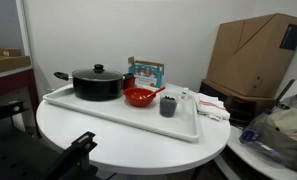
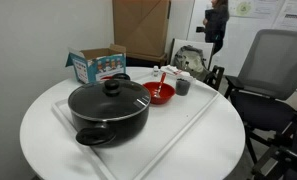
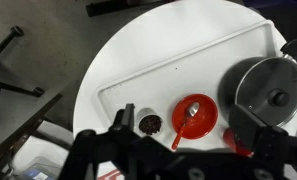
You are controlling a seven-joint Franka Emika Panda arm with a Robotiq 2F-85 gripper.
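Note:
A black lidded pot (image 1: 98,85) stands at the left end of a white tray (image 1: 193,127) on the round table. Beside it sits a red bowl (image 1: 138,98) with a red-handled spoon (image 3: 185,124) resting in it. A grey cup (image 1: 168,106) with dark contents (image 3: 150,124) stands on the tray on the bowl's other side. My gripper is open, its dark fingers (image 3: 124,119) spread wide above the table. The bowl shows between the fingers but far below them, and nothing is held. Part of another red item (image 3: 234,140) shows by the pot.
A colourful box (image 2: 98,64) stands behind the pot, and a folded cloth (image 1: 210,106) lies at the table's edge. The tray's front strip is bare. A grey chair (image 2: 271,68) stands beside the table; large cardboard boxes (image 1: 250,52) are behind.

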